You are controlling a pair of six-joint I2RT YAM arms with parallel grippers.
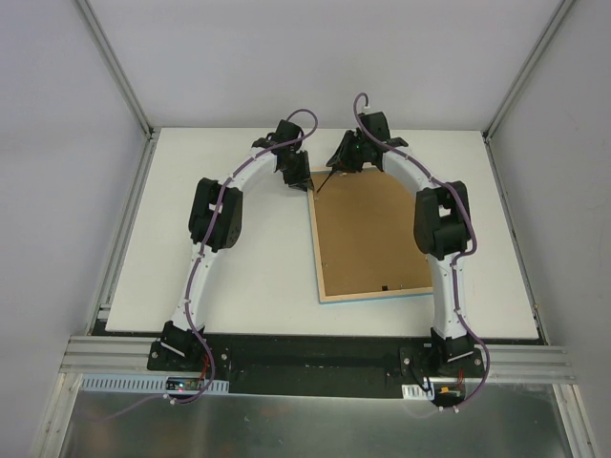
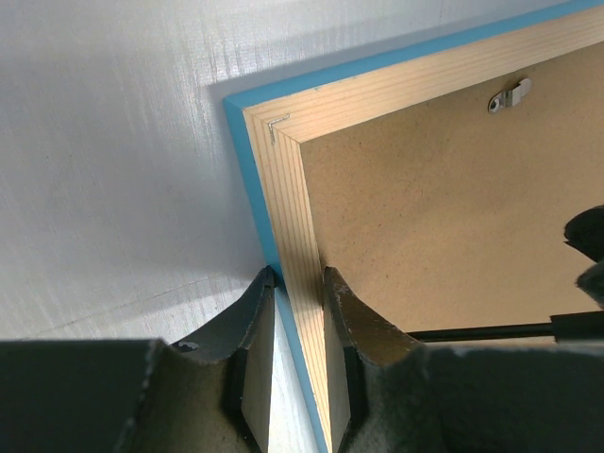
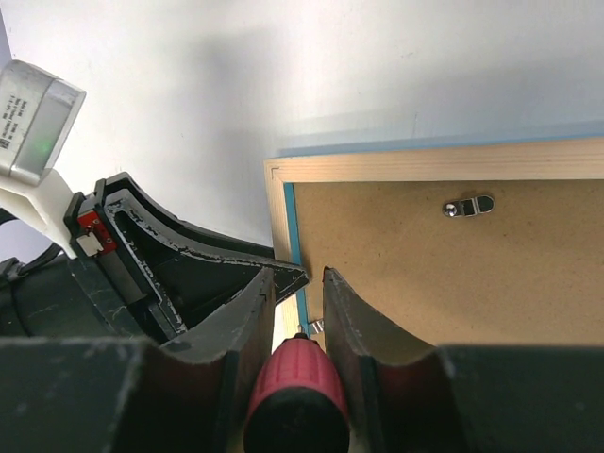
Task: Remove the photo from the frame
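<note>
A picture frame (image 1: 314, 239) with pale wooden back edges and blue sides lies face down, its brown backing board (image 1: 368, 234) upward; no photo shows. My left gripper is shut on the frame's left side, close to the far left corner, one finger outside and one inside. Over the far part of the board, my right gripper is shut on a screwdriver with a red and black handle (image 3: 298, 377). Its thin dark shaft (image 1: 326, 181) slants down toward the left side. Near the tip is a small metal clip (image 3: 317, 327), partly hidden by the right gripper.
Another metal clip (image 2: 510, 95) sits along the far edge of the board. A black clip (image 1: 385, 287) shows near the near edge. The white table (image 1: 229, 286) is bare left of the frame. The two grippers are close together.
</note>
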